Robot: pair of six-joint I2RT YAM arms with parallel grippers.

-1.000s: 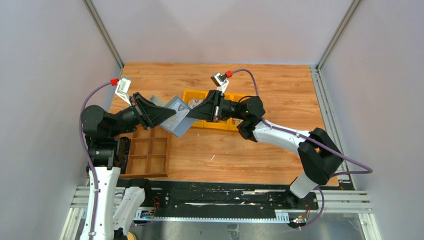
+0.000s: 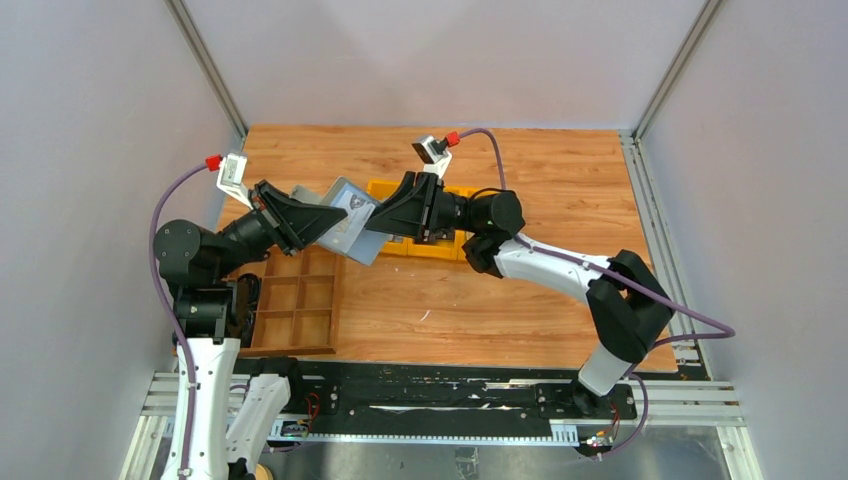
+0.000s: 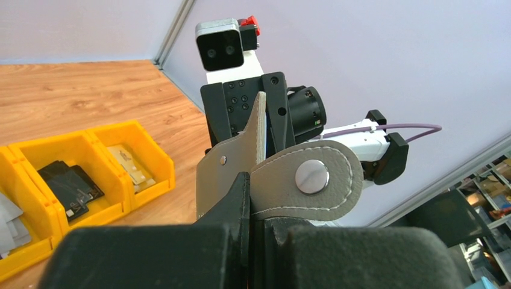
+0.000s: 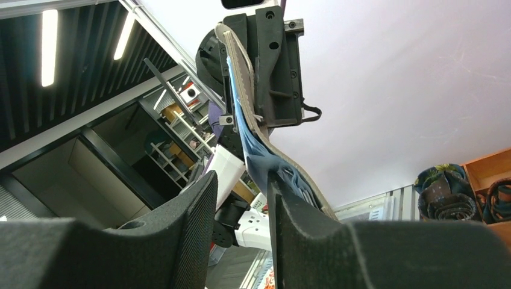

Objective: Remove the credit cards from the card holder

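The card holder has a grey-brown cover (image 3: 328,195) with a snap button and pale blue clear sleeves (image 4: 265,161) inside. It is held up spread open above the table, its sleeves (image 2: 352,225) showing in the top view. My left gripper is shut on the holder. From the other side my right gripper stands open at the sleeves' edge. One right finger (image 4: 278,211) overlaps the lower sleeves in its wrist view; whether it touches them I cannot tell. No separate card shows between the right fingers.
Yellow bins (image 3: 123,208) behind the holder contain white cards (image 3: 11,223), black cards (image 3: 69,186) and cream cards (image 3: 129,165). A wooden compartment tray (image 2: 285,351) lies below the left arm. The table's right half (image 2: 560,200) is clear apart from the right arm over it.
Over the last second my right gripper has moved slightly left, further over the sleeves. The left wrist has shifted a little left, with the holder.
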